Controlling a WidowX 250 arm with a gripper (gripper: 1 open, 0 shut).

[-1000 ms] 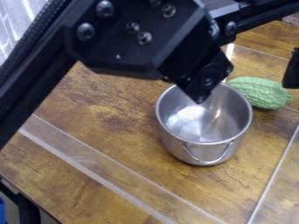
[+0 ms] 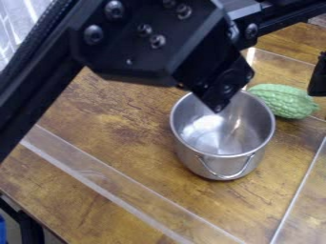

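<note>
A small steel pot [image 2: 223, 152] with a wire handle stands upright on the wooden surface near the centre. Just behind it to the right lies a pale green bitter melon [image 2: 285, 101], its left end partly behind the pot. The black robot arm [image 2: 152, 43] crosses the upper left and top of the view, above the pot. A dark piece at the right edge, beside the melon, may be part of the gripper; its fingers are cut off, so their state does not show.
The wooden surface [image 2: 102, 152] is clear to the left and front of the pot. Clear strips run across it at lower left and right. A dark edge with something blue sits at the bottom left corner.
</note>
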